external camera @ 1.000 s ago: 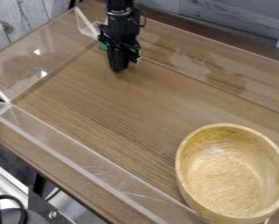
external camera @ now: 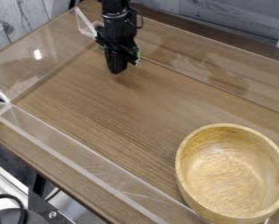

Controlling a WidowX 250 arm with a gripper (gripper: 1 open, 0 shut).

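Note:
My black gripper (external camera: 115, 59) is at the back of the wooden table (external camera: 118, 131), near the top left of the camera view. It looks shut, though its fingertips are small and dark. A small green object (external camera: 133, 52) sits right behind it, partly hidden by the gripper, with some clear plastic to its left. I cannot tell anything held between the fingers.
A large tan round bowl (external camera: 230, 171) stands at the front right. The middle and right of the table are otherwise clear. Clear strips run along the left and front-left edges, and black cables lie at the lower left corner.
My gripper has shifted slightly toward the front and left, a little lower in the view. More of the green object shows to its right.

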